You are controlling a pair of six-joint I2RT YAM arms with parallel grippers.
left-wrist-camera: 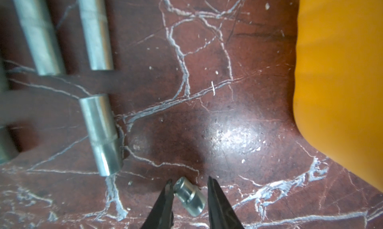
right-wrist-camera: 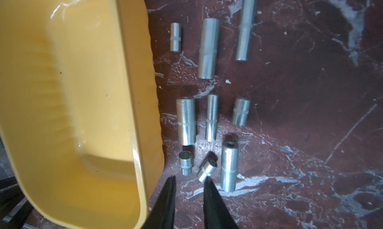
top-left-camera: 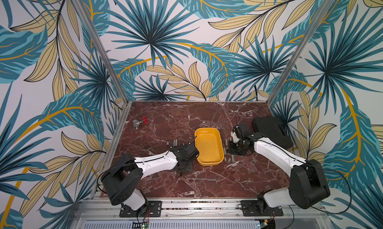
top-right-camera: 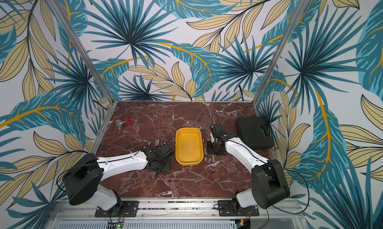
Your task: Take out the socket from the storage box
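The yellow storage box stands mid-table, empty in the right wrist view. Silver sockets lie on the marble table on both sides of it. In the left wrist view, my left gripper has its fingers apart around a short socket, low by the box's left side; whether it touches is unclear. Longer sockets lie farther left. My right gripper is open at the box's right side, its fingertips just short of two short sockets, with several longer sockets beside them.
A black case lies at the back right. A metal piece with a red part sits at the back left. The table's back middle and front are clear.
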